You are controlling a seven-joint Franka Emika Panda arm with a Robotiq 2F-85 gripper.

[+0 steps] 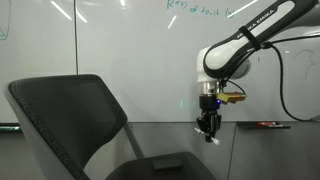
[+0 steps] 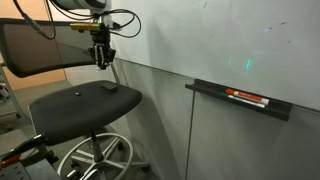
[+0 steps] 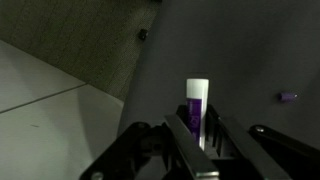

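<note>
My gripper is shut on a marker (image 3: 197, 92) with a white end and a purple band, which points out ahead of the fingers in the wrist view. In exterior view 1 the gripper (image 1: 209, 128) hangs above the right side of the black chair seat (image 1: 150, 170), with pale bits of the marker showing at its fingers. From exterior view 2, the gripper (image 2: 102, 55) is over the back of the seat (image 2: 70, 115), clear of it. A small purple piece (image 3: 288, 97) lies on the dark surface to the right in the wrist view.
A dark block (image 2: 109, 86) rests on the seat near its far edge. The chair's mesh backrest (image 1: 75, 115) rises at the left. Along the whiteboard (image 1: 135, 60), a black ledge (image 2: 225, 95) holds a red marker (image 2: 247, 97) and other items.
</note>
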